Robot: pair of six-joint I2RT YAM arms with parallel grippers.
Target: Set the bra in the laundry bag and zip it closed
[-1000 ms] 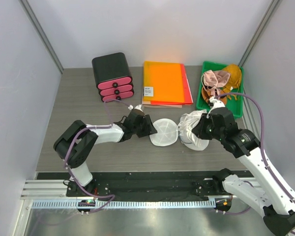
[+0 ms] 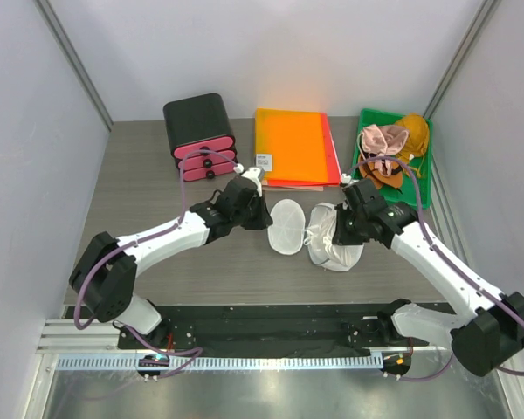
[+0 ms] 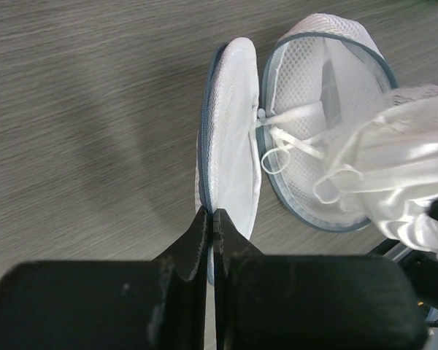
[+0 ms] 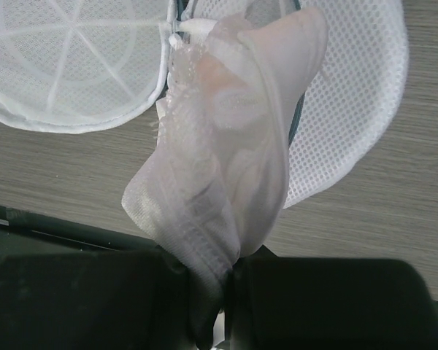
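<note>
The white mesh laundry bag lies unzipped on the table, its round lid [image 2: 286, 227] to the left and its grey-edged base [image 2: 342, 261] to the right. My left gripper is shut on the lid's rim, which stands tilted up in the left wrist view. The white bra [image 4: 226, 138] hangs crumpled from my right gripper, shut on one end of it. Its loose part hangs over the base, and a thin strap [image 3: 296, 142] reaches toward the hinge between lid and base. The zipper pull cannot be made out.
At the back right, a green basket [image 2: 368, 117] holds several pink, brown and yellow bras. Orange and red folders [image 2: 293, 144] lie at the back middle, beside a black and pink drawer box [image 2: 198, 122]. The table's left front is bare.
The right arm has come down and left with the bra, now lower over the bag's base. My left gripper has risen slightly with the lid's rim, and the lid has tilted.
</note>
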